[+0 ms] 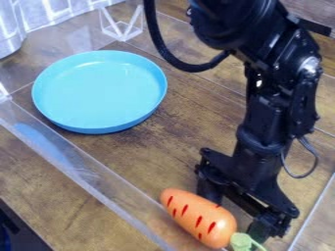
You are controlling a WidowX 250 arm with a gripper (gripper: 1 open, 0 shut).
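Observation:
A toy carrot [199, 216], orange with red stripes and a pale green top, lies at the bottom centre of the camera view beside the clear tray wall. My black gripper [236, 196] is low over the floor just behind and to the right of it, fingers pointing down on either side near the carrot's top end. Whether the fingers touch it, and how far apart they stand, is hard to tell. A light blue plate [98, 90] lies at the upper left.
The clear wall [66, 162] runs diagonally along the left and front. A clear plastic piece [120, 22] and white fabric stand at the back left. The wooden floor between plate and gripper is clear.

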